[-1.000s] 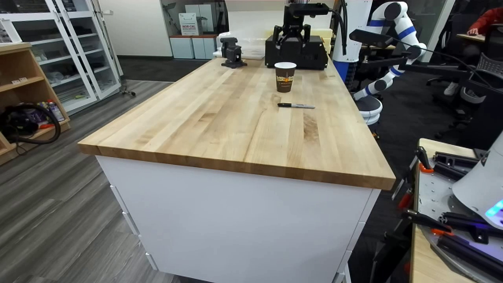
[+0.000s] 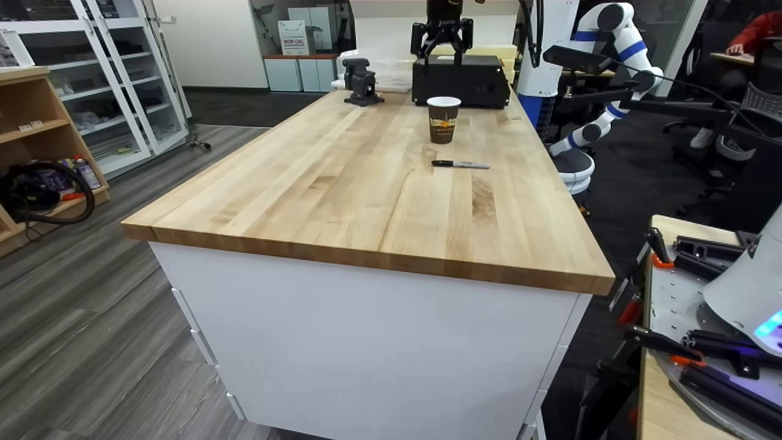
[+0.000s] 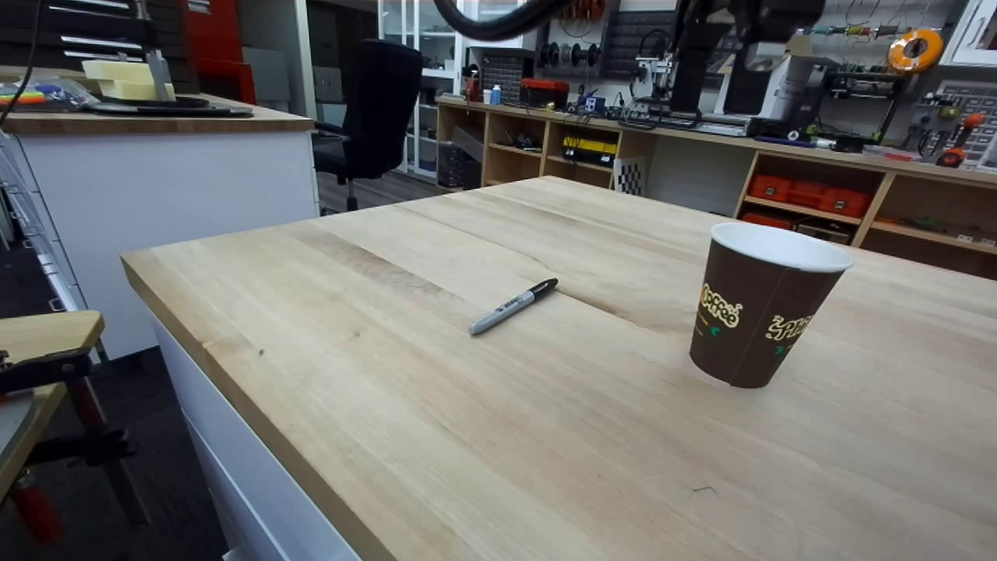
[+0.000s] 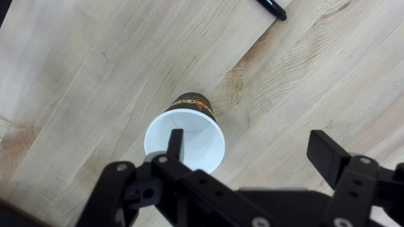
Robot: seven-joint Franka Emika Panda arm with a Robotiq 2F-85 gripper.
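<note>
A brown paper cup (image 3: 755, 318) with a white inside stands upright on the wooden table (image 3: 374, 411). To one side of it lies a grey marker with a black cap (image 3: 514, 307). High above the tabletop hangs my gripper (image 2: 442, 52), its two fingers spread wide. Looking down from the wrist, the open gripper has one finger overlapping the view of the cup (image 4: 191, 140), while the other is over bare wood. Between the fingers there is nothing. Only the black end of the marker (image 4: 274, 8) shows at the top of the wrist view.
Behind the cup at the table's far end sit a black box (image 2: 469, 80) and a dark clamp-like device (image 2: 360, 82). A wide bare stretch of tabletop lies in front of the cup and marker.
The gripper has shifted left and somewhat upward in exterior view 1, and its fingers are still wide apart. Cup and marker have stayed where they were.
</note>
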